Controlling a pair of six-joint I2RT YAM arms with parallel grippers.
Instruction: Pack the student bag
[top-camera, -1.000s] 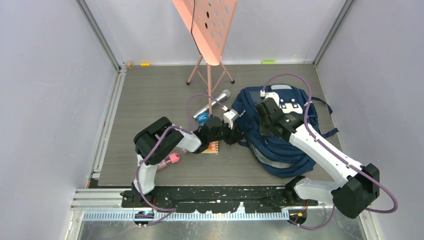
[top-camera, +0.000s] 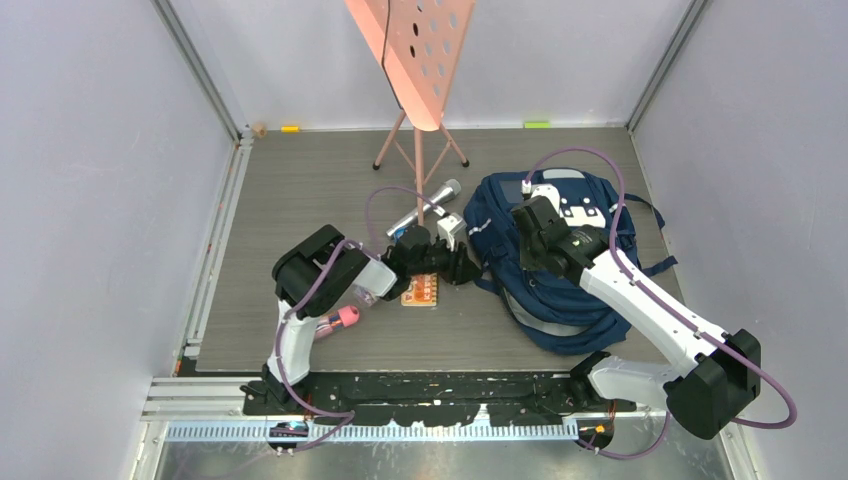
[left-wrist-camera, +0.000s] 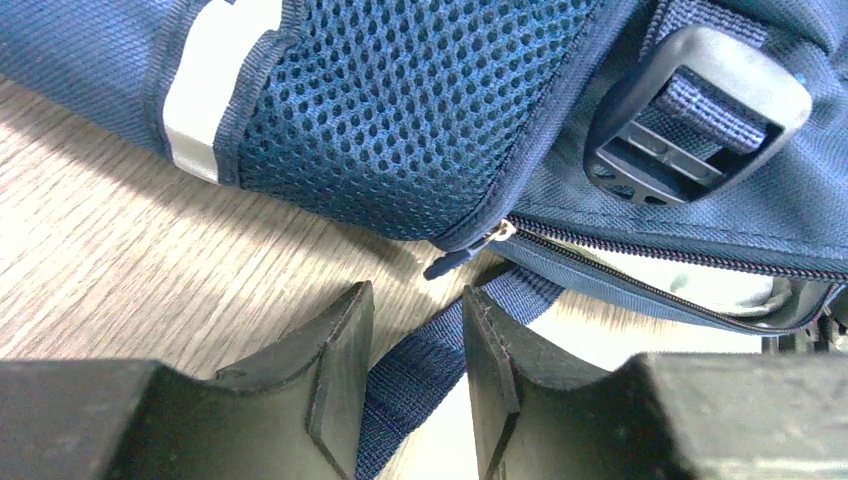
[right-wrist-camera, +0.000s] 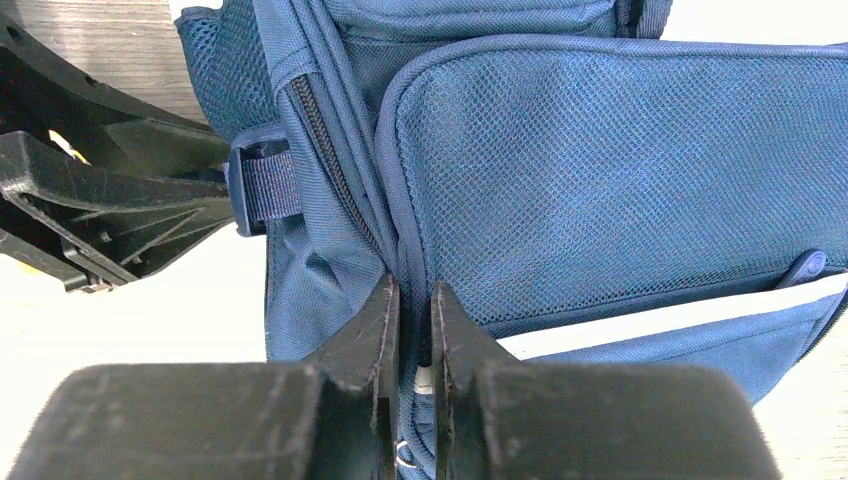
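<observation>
The blue student bag (top-camera: 565, 315) lies on the right of the table. In the left wrist view its side zip runs partly open, and a zipper pull (left-wrist-camera: 458, 262) hangs just ahead of my left gripper. That gripper's fingers are apart with a gap between them, and the pull is not between them. A dark blue strap (left-wrist-camera: 415, 375) lies on the table behind the gap. My right gripper is shut on the bag's piped fabric edge (right-wrist-camera: 412, 245). From above, the right arm covers that spot.
Left of the bag lie a silver microphone-like cylinder (top-camera: 450, 190), an orange booklet (top-camera: 420, 292) and a pink-capped item (top-camera: 345, 316). A pink stand (top-camera: 419, 165) rises at the back. The table's far left is clear.
My left gripper has moved left, uncovering more of the booklet. The right arm and the bag look unmoved.
</observation>
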